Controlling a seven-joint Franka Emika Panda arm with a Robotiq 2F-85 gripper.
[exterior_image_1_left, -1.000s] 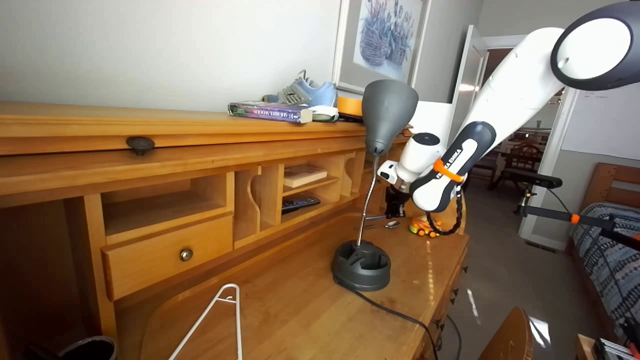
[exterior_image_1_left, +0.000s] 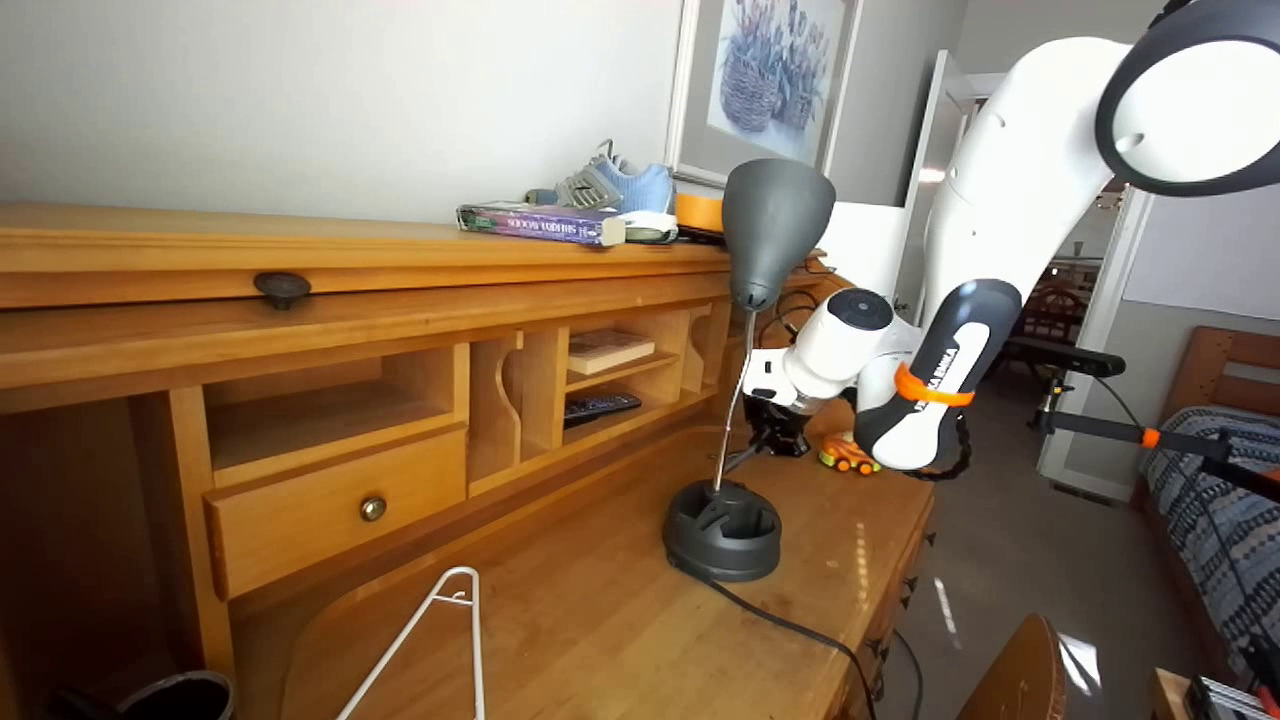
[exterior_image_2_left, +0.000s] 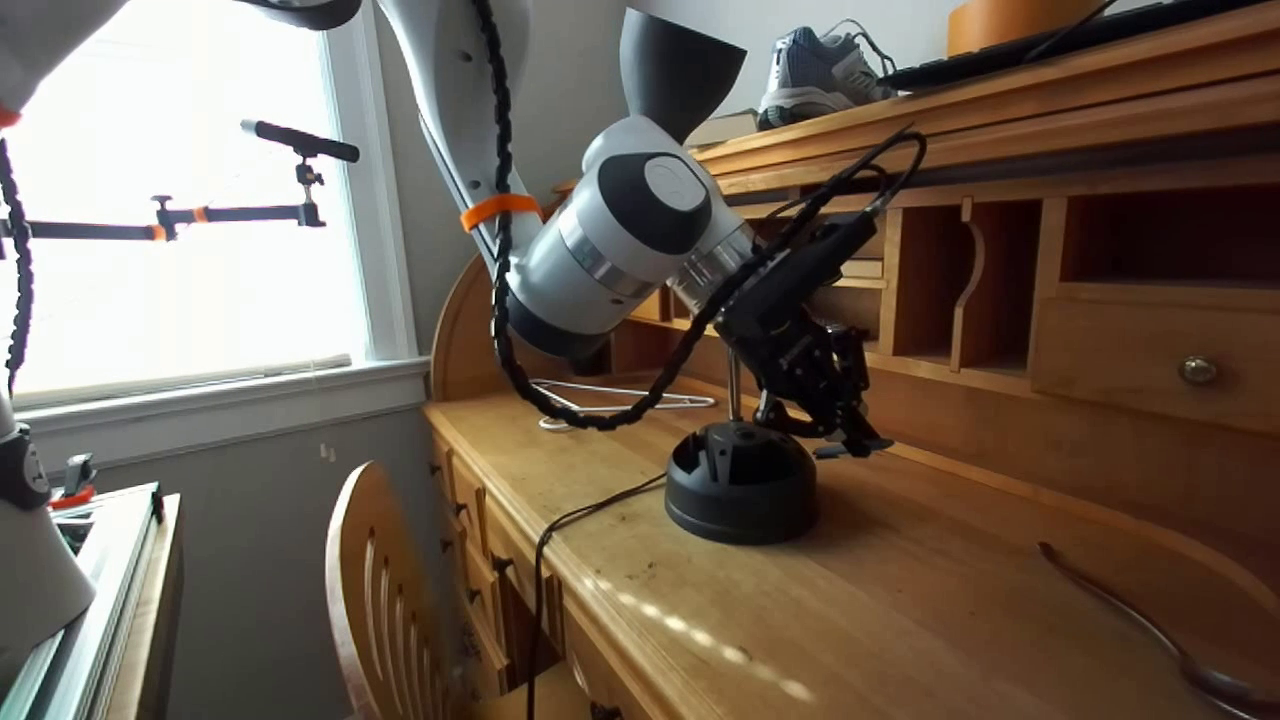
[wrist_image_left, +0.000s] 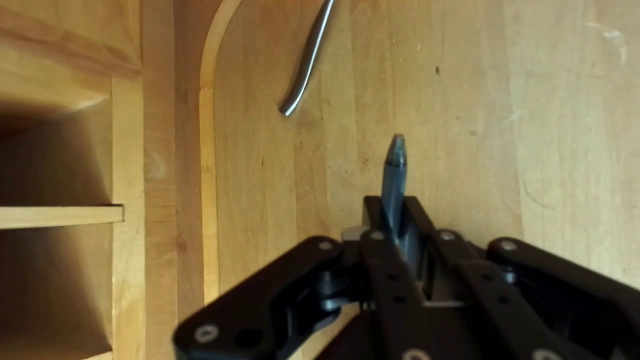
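My gripper is shut on a slim, dark grey-blue pen-like object (wrist_image_left: 394, 186). Its tapered tip points away from me, past the fingertips, in the wrist view. Seen from exterior view 2, the gripper (exterior_image_2_left: 849, 426) is low over the desk, just above and to the right of the lamp's round base. Only small dark parts of the held object can be made out there. In exterior view 1 the lamp stem partly overlaps the gripper's surroundings, and the fingers are too small to make out.
The desk lamp's black base (exterior_image_2_left: 741, 492) stands close by, its cord running over the front edge. A curved metal handle (wrist_image_left: 309, 60) lies on the desktop. An orange toy car (exterior_image_1_left: 848, 455) and a white hanger (exterior_image_1_left: 476, 636) are also there. Cubbyholes line the back.
In exterior view 1 the arm has come nearer to the camera and lower, toward the lamp. The gripper now hides the desk spot where small items showed. Lamp and toy car have stayed put.
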